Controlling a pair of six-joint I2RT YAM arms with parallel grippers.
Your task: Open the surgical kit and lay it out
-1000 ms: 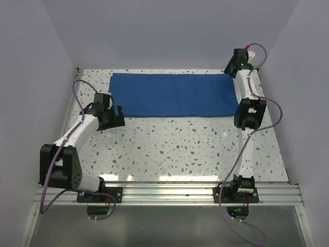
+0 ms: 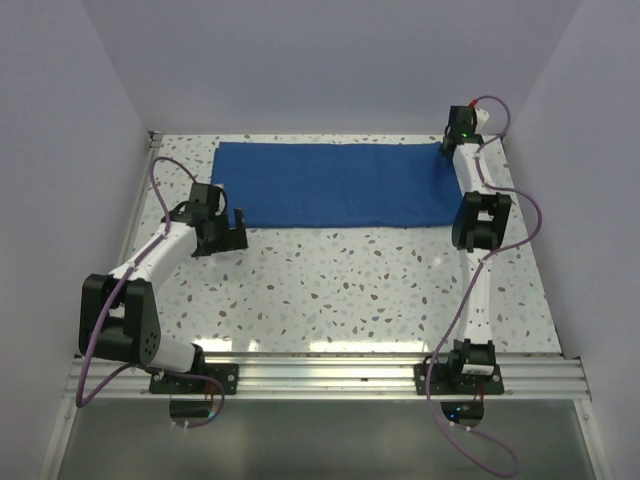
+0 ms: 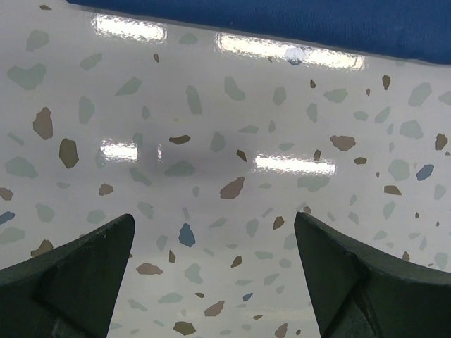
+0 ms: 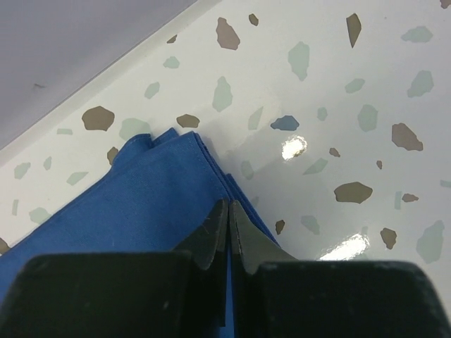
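Observation:
A long blue cloth bundle (image 2: pixel 330 185) lies across the back of the table. At its far right corner my right gripper (image 2: pixel 448 148) is down with its fingertips closed; in the right wrist view the gripper rests on the layered corner of the blue cloth (image 4: pixel 127 204), and whether any cloth is between the tips cannot be seen. My left gripper (image 2: pixel 234 230) stands open near the cloth's front left edge; in the left wrist view the open gripper is over bare table, with the cloth's edge (image 3: pixel 296 21) at the top.
The speckled table (image 2: pixel 340 290) is clear in front of the cloth. Pale walls (image 2: pixel 90 160) bound it at the left, right and back, close behind the right gripper.
My right gripper has moved slightly left and down onto the cloth's corner since a second ago. The left gripper has shifted slightly right and toward the front.

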